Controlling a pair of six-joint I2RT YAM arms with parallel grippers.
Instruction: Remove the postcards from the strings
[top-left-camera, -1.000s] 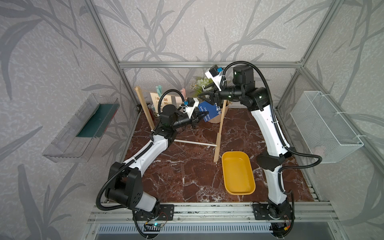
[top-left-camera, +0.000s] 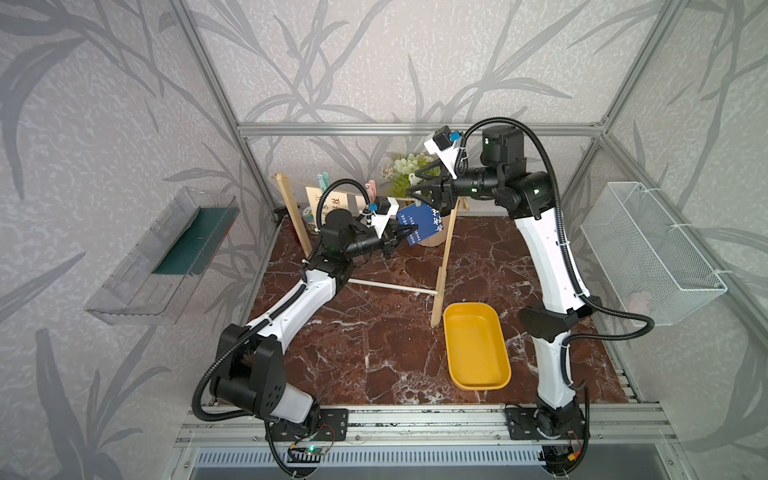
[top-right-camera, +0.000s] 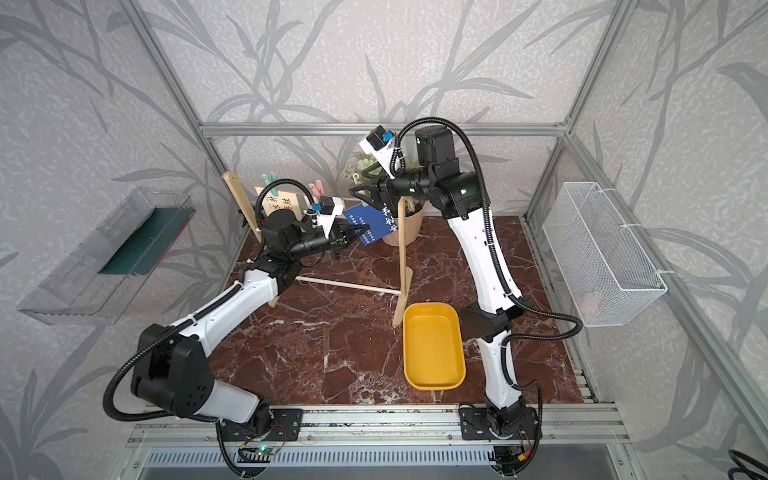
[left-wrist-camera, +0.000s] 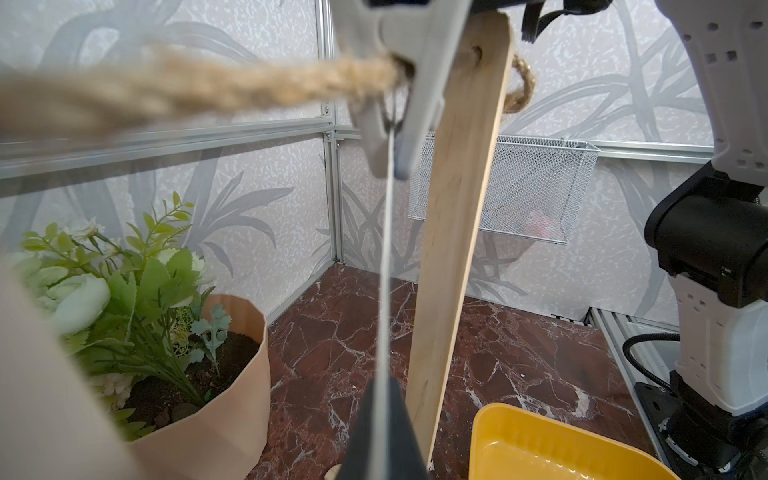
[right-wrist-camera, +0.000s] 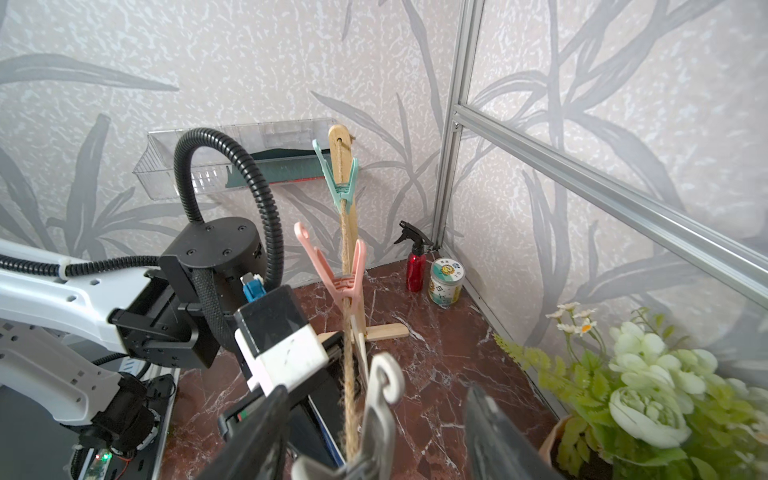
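A blue postcard (top-left-camera: 424, 219) hangs from the rope (left-wrist-camera: 240, 89) by a pale grey clothespin (left-wrist-camera: 409, 88) near the right post. My left gripper (top-left-camera: 413, 233) is shut on the card's lower left side; in the left wrist view the card shows edge-on as a thin line. Up at the rope, my right gripper has its fingers (right-wrist-camera: 268, 428) apart, the grey clothespin standing between them without both touching it. Further along, a teal clothespin (right-wrist-camera: 342, 190) and a pink clothespin (right-wrist-camera: 340, 276) stay on the rope. A cream postcard (top-left-camera: 317, 196) hangs near the left post.
A yellow tray (top-left-camera: 502, 352) lies empty at the right front. Behind the rope stands a potted plant (left-wrist-camera: 240, 384). The wooden right post (top-left-camera: 445, 264) rises just beside the card. A red spray bottle (right-wrist-camera: 415, 272) and a can (right-wrist-camera: 445, 281) sit in the back corner.
My right arm has moved to the right and slightly up. The right post has shifted a little to the right. The left arm looks unmoved, still at the blue card.
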